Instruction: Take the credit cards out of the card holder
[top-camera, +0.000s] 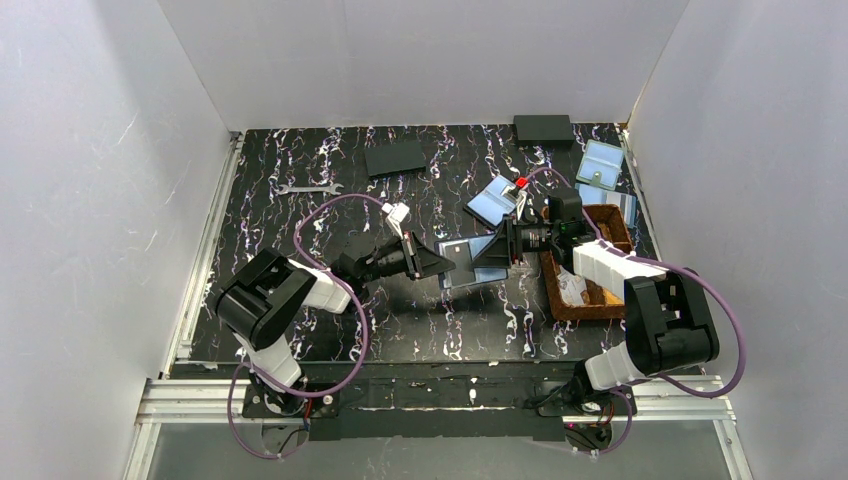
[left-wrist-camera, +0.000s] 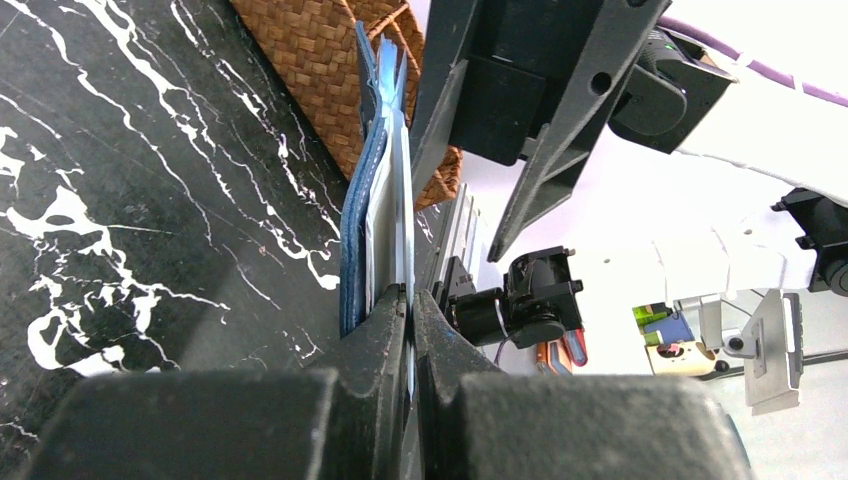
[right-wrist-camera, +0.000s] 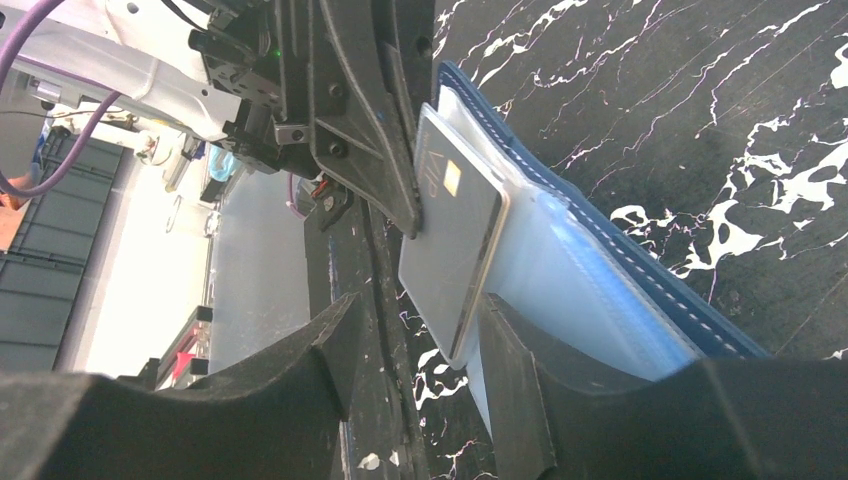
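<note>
The blue card holder (top-camera: 480, 275) is held roughly flat between my grippers, with a grey card (right-wrist-camera: 450, 230) at its light-blue inner side, which faces up. My left gripper is shut on the holder's end, the thin layers running into its fingertips; whether it grips the card too is hard to tell. My right gripper stands open at the other end, one finger beside the card and light-blue sleeve, the other apart from them. In the top view the right gripper (top-camera: 495, 252) partly covers the holder.
A woven basket (top-camera: 560, 310) is at the right. Other blue holders (top-camera: 490, 200) lie behind and at the back right (top-camera: 600, 160). Two dark boxes (top-camera: 395, 158) and a wrench (top-camera: 310, 190) lie at the back. The table's left middle is clear.
</note>
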